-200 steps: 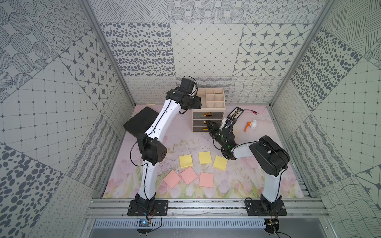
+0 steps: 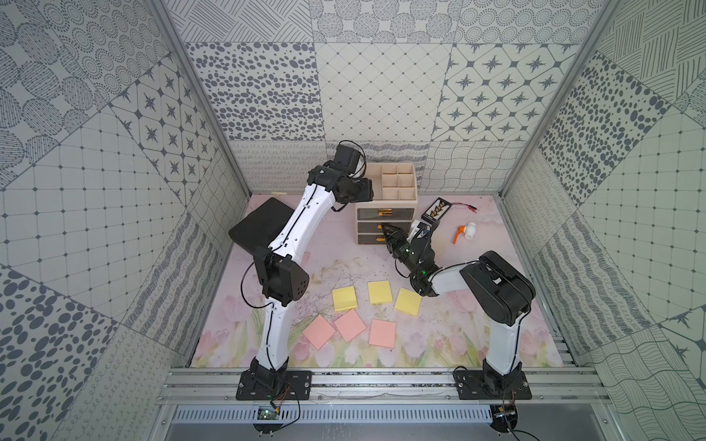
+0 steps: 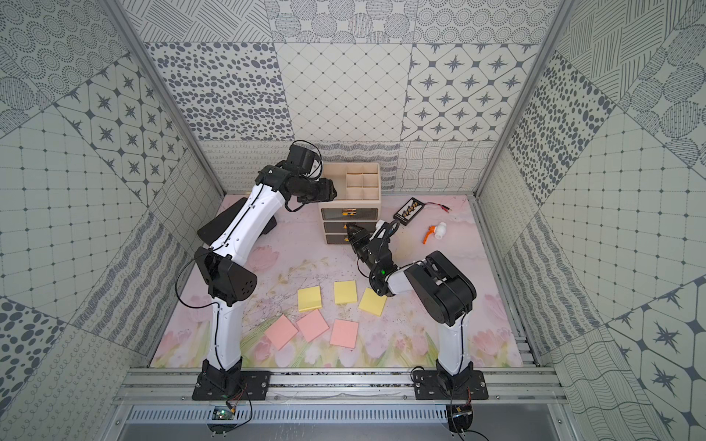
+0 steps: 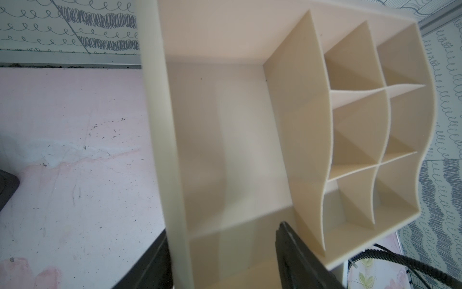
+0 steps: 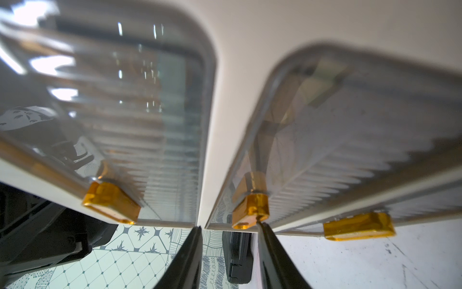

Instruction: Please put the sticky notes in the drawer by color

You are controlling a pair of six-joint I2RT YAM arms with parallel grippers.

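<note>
Three yellow sticky note pads (image 2: 379, 292) and three pink sticky note pads (image 2: 381, 333) lie on the table in front of a cream drawer cabinet (image 2: 386, 206). Its drawers look shut, with amber handles. My left gripper is partly open at the cabinet's open top; one finger is outside the left wall (image 4: 166, 144), the other inside. My right gripper, also partly open, is at the middle drawer's handle (image 5: 250, 211). Its right fingertip overlaps the handle in view; whether they touch I cannot tell.
A black flat object (image 2: 263, 224) lies left, partly behind the left arm. Right of the cabinet are a small black case (image 2: 436, 211) and an orange-and-white item (image 2: 464, 233). The table between the left arm and the cabinet is clear.
</note>
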